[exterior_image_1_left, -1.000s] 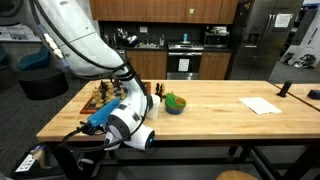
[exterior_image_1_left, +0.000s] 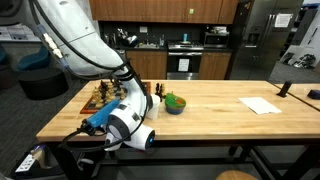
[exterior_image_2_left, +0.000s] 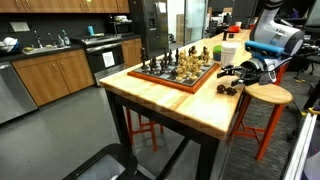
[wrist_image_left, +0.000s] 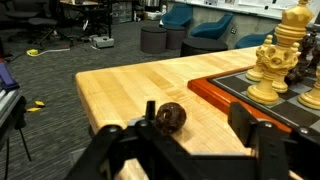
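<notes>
In the wrist view my gripper is part open, low over the table near its edge, with one finger at each side of the view. A dark brown, rounded piece (wrist_image_left: 171, 118) shows between the fingers, closer to the left one. Whether that finger touches it cannot be told. The red-bordered chessboard (exterior_image_2_left: 188, 86) lies on the wooden table, carrying light and dark chess pieces. A tall tan piece (wrist_image_left: 265, 62) stands on the board to the right of my gripper. In the first exterior view the arm (exterior_image_1_left: 130, 118) hides the gripper's fingertips.
A green bowl (exterior_image_1_left: 175, 103) with things in it stands right of the arm. White paper (exterior_image_1_left: 260, 105) lies farther right on a mostly bare table (exterior_image_1_left: 225, 118). Stools (exterior_image_2_left: 262, 108) stand beside the table. The near table edge lies close to my gripper.
</notes>
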